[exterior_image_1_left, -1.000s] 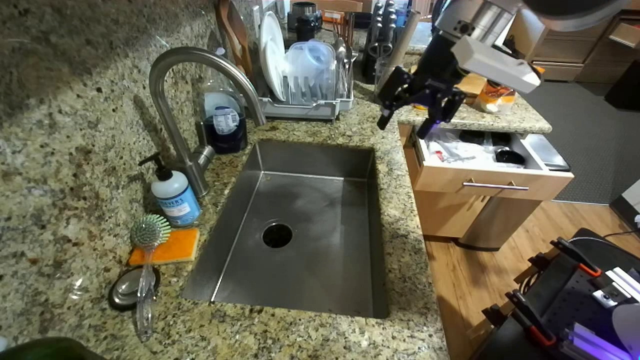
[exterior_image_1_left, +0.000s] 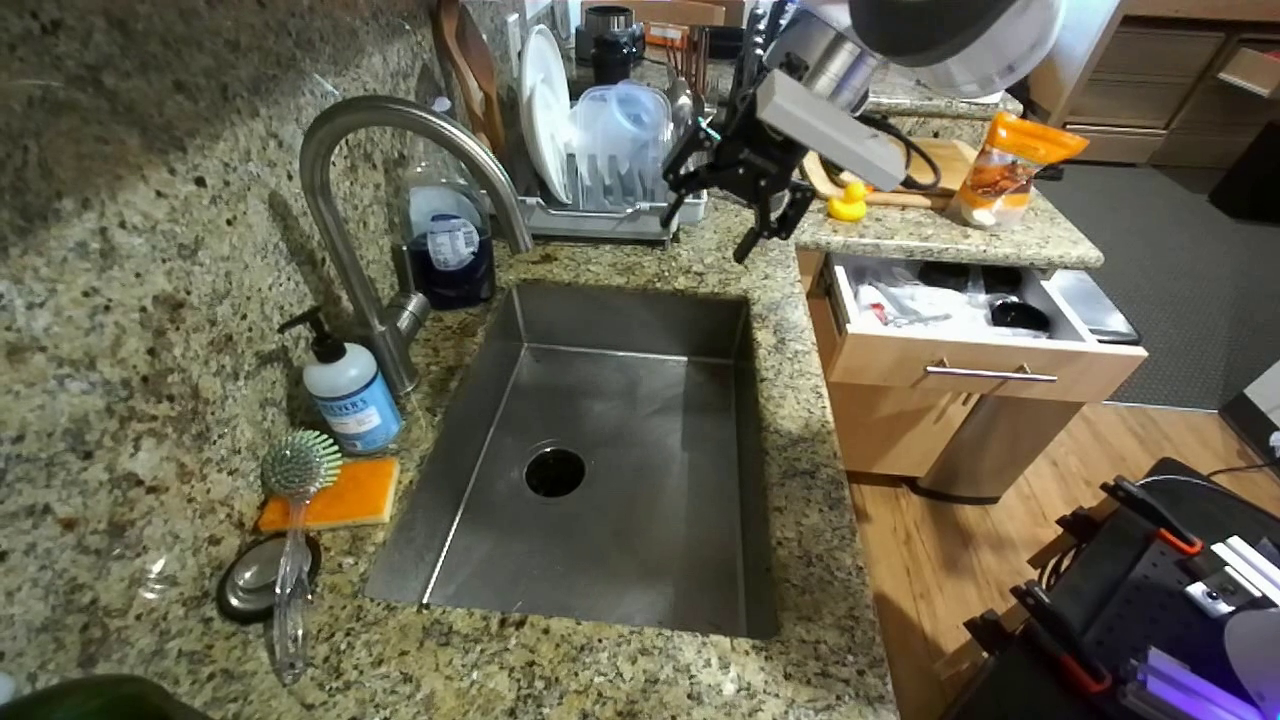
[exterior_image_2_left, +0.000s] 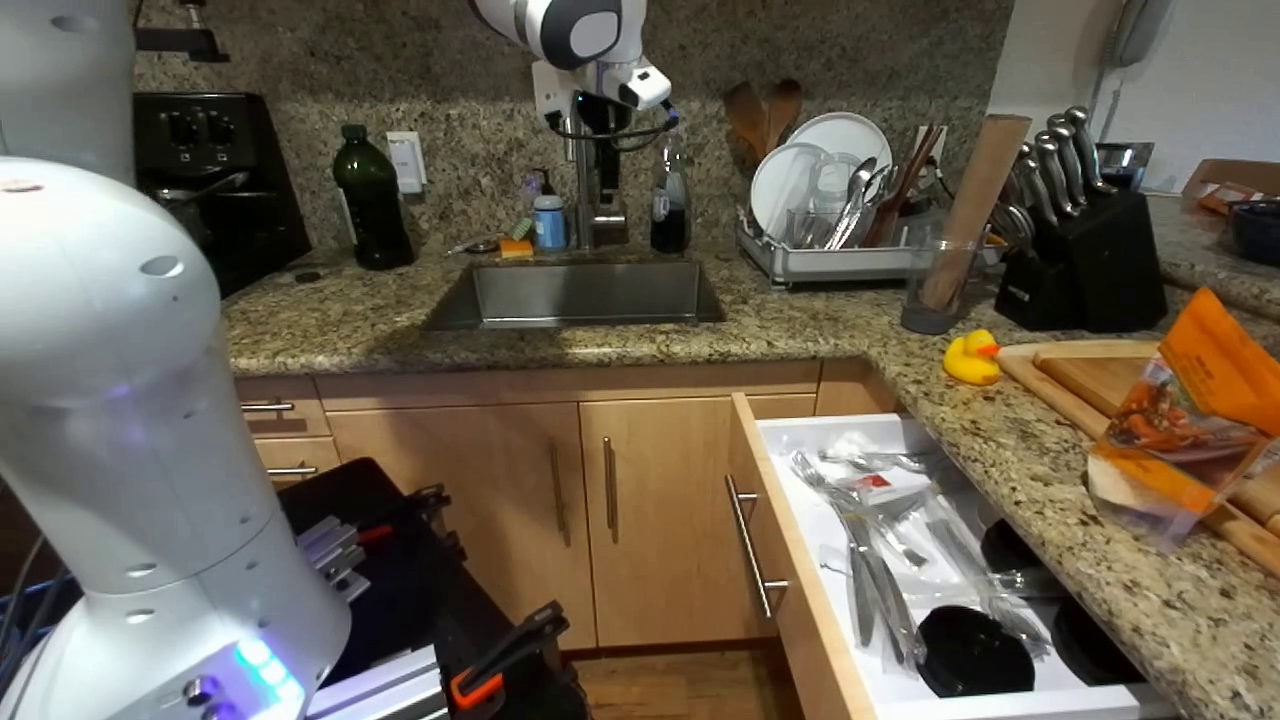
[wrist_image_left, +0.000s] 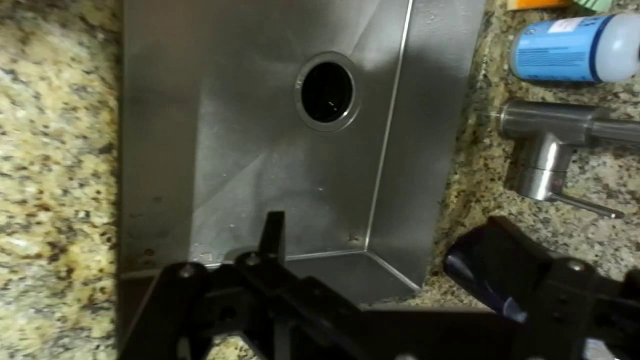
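Note:
High over the counter by the sink's far end is my gripper (exterior_image_1_left: 708, 233), its dark fingers spread apart with nothing between them. From the wrist, the open gripper looks down on the steel sink (wrist_image_left: 288, 174), which is empty apart from its round drain (wrist_image_left: 327, 93). The curved faucet (exterior_image_1_left: 314, 180) rises on the wall side. Beside it are a blue soap bottle (exterior_image_1_left: 355, 402), an orange sponge (exterior_image_1_left: 360, 490) and a dish brush (exterior_image_1_left: 296, 564). A bottle of dark liquid (exterior_image_1_left: 453, 258) stands behind the faucet.
The dish rack (exterior_image_2_left: 828, 262) holds plates and utensils. A knife block (exterior_image_2_left: 1080, 258), yellow duck (exterior_image_2_left: 969, 360) and orange bag (exterior_image_2_left: 1188, 420) occupy the right counter. Below them, an open drawer (exterior_image_2_left: 762, 540) sticks out with cutlery inside. Counter at the sink's near end is clear.
My gripper has moved left in exterior view 1, from over the drawer side toward the dish rack and sink. The yellow duck has come into clearer view. The counter items have not moved.

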